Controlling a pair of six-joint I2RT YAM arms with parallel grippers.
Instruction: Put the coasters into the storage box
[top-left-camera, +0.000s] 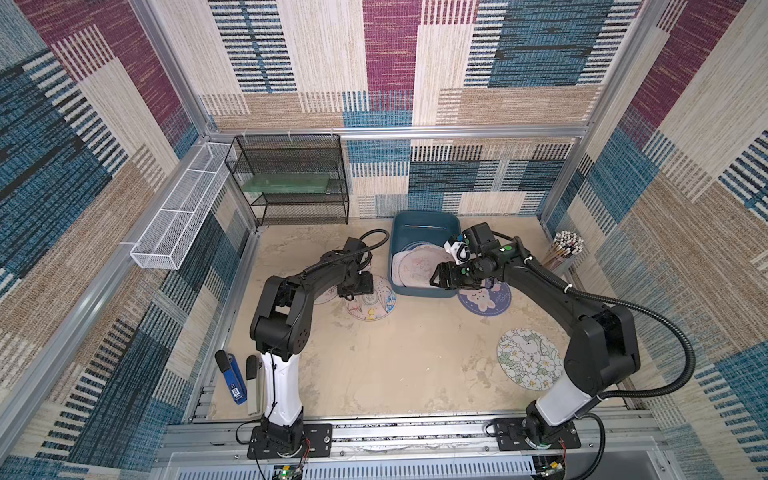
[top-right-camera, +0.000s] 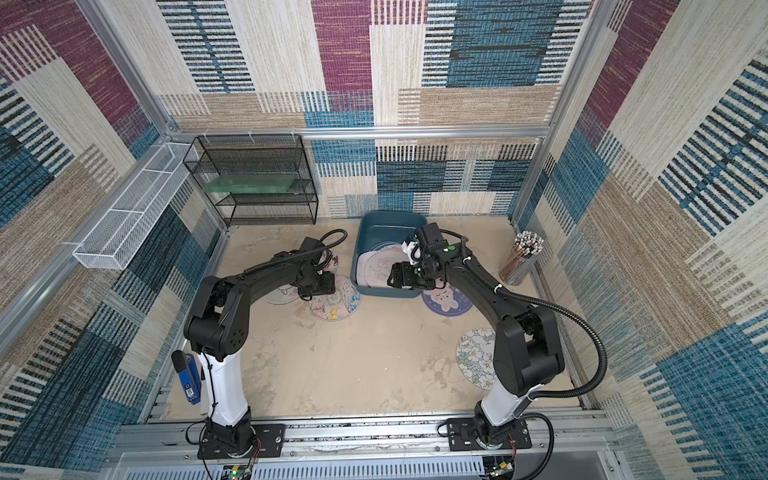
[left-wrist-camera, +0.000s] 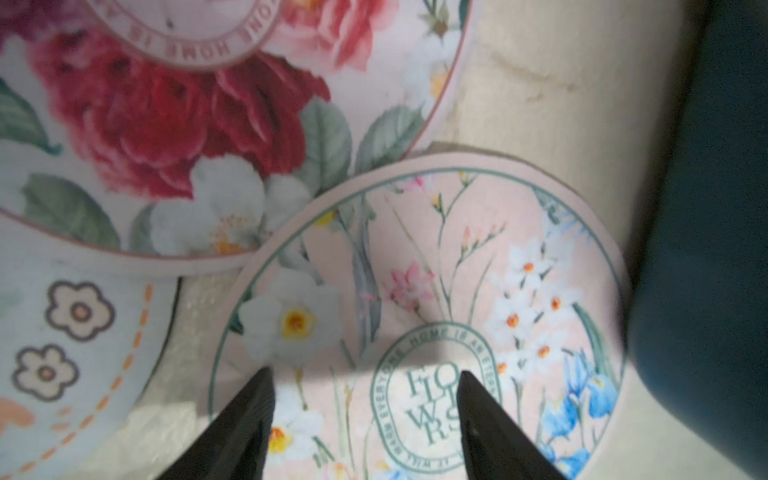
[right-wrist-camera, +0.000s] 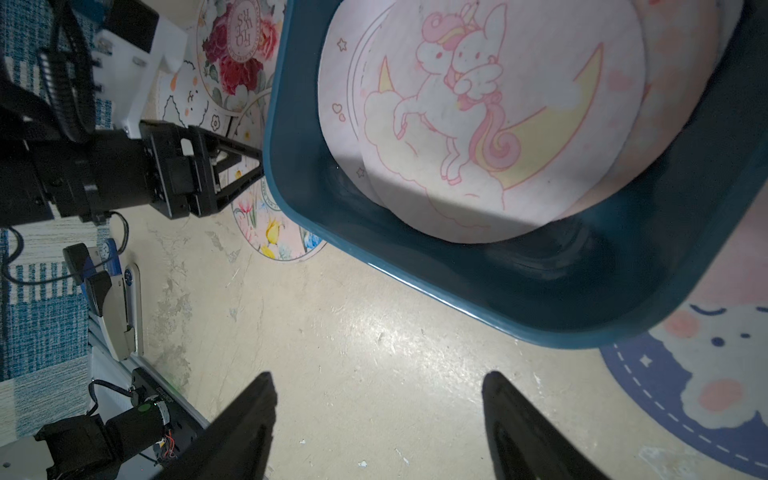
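My left gripper hangs over a pink floral coaster (left-wrist-camera: 416, 264). Its fingers stand apart there; whether anything is held between them does not show. The coaster looks flat on the table, close against the storage box's left wall (left-wrist-camera: 712, 320). A red rose coaster (left-wrist-camera: 160, 120) and a cream coaster (left-wrist-camera: 72, 360) lie beside it. My right gripper is open and empty, near the front of the dark teal storage box (right-wrist-camera: 480, 320), which holds several coasters, with a unicorn coaster (right-wrist-camera: 496, 120) on top. Partly under the right arm lies a purple bunny coaster (right-wrist-camera: 720, 384).
A green-and-white flowered coaster (top-left-camera: 529, 358) lies at the front right. A black wire rack (top-left-camera: 344, 184) stands at the back left and a holder of sticks (top-left-camera: 566, 246) at the right. The table's front middle is clear.
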